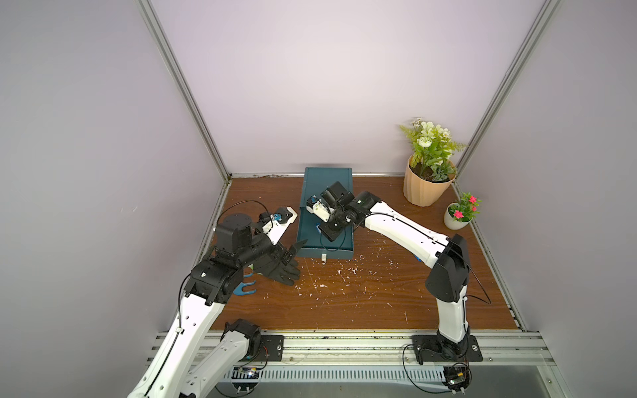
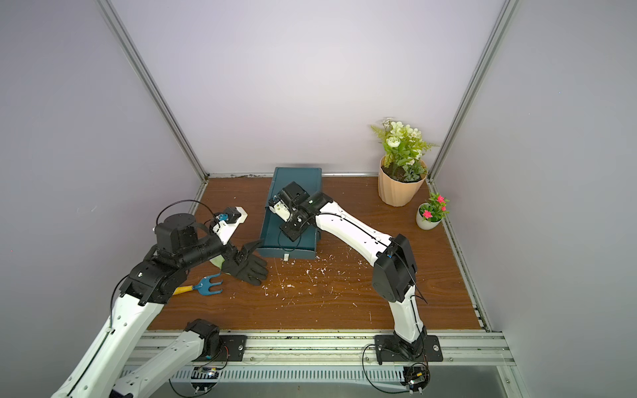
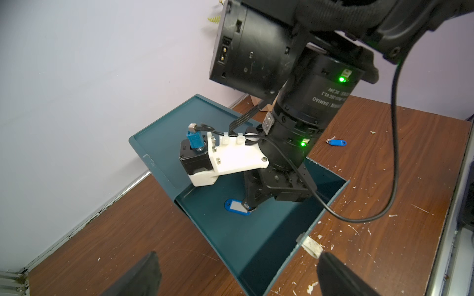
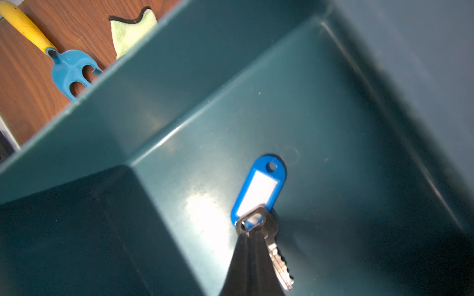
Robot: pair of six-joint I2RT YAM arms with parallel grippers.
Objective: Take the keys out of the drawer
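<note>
The open teal drawer box [image 1: 325, 180] stands at the back middle of the table. Inside, keys [image 4: 280, 268] with a blue-and-white tag [image 4: 259, 185] lie on the floor. My right gripper is down in the drawer, shut, its fingertips at the key ring below the tag; whether the ring is pinched cannot be made out. My left gripper stands open in front and left of the drawer, above the dark glove [image 2: 248, 270], with nothing between its fingers.
A blue key tag [image 3: 337, 142] lies on the table right of the drawer. A fork tool [image 2: 204, 287] lies front left, with the glove. Potted flowers [image 1: 424, 185] and a small pot [image 1: 456, 219] stand right. The front middle is clear but for scraps.
</note>
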